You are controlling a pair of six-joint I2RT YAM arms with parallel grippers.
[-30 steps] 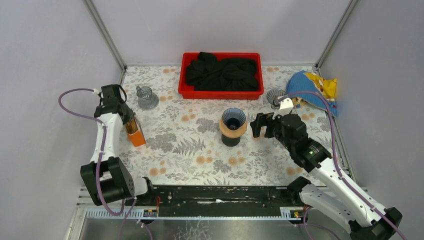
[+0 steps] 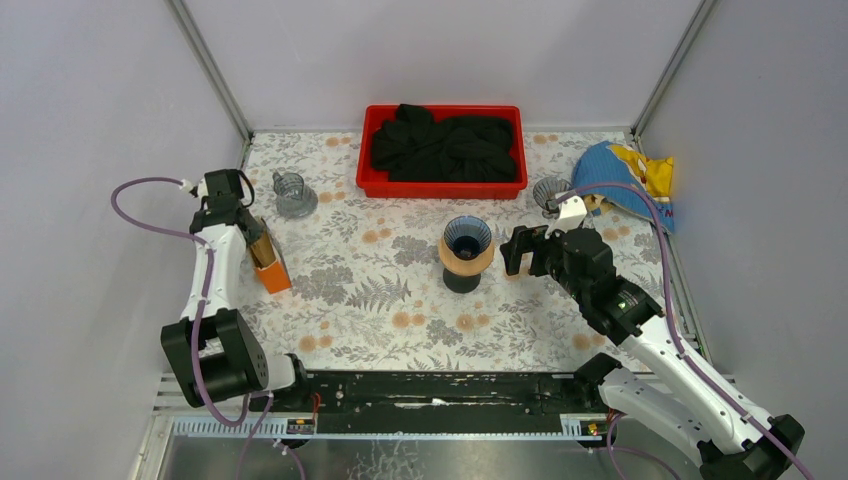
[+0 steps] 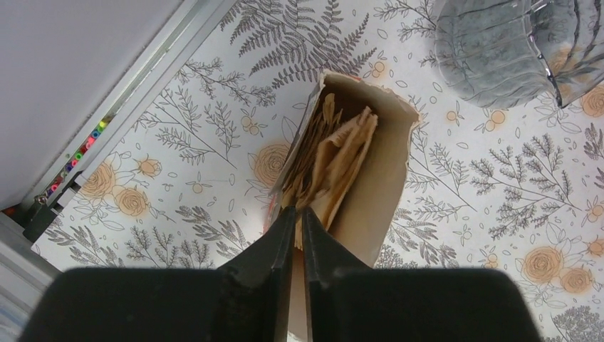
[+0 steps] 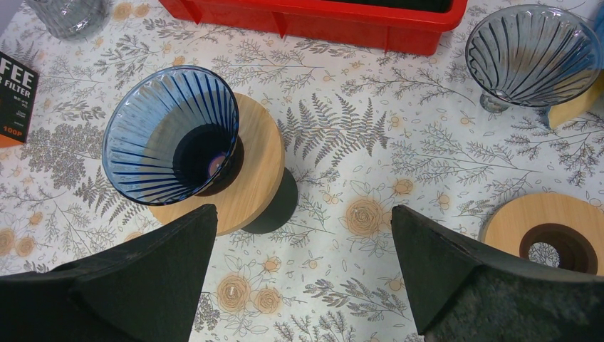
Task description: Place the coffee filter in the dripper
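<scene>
An orange box of brown paper filters (image 2: 269, 270) stands at the table's left, its folded filters (image 3: 342, 157) visible inside from above. My left gripper is over the box's mouth, fingertips close together at the filters; whether anything is between them is unclear. A blue ribbed dripper (image 2: 466, 236) sits in a wooden ring on a dark base at the centre. My right gripper is open to the right of it, empty.
A glass pitcher (image 2: 295, 200) stands behind the box. A red bin (image 2: 440, 187) holds dark cloth at the back. A clear glass dripper (image 4: 530, 57), wooden ring (image 4: 513, 217) and blue-yellow bag (image 2: 630, 185) are at the right.
My left arm shifted slightly. The right arm and the objects on the table have not visibly moved.
</scene>
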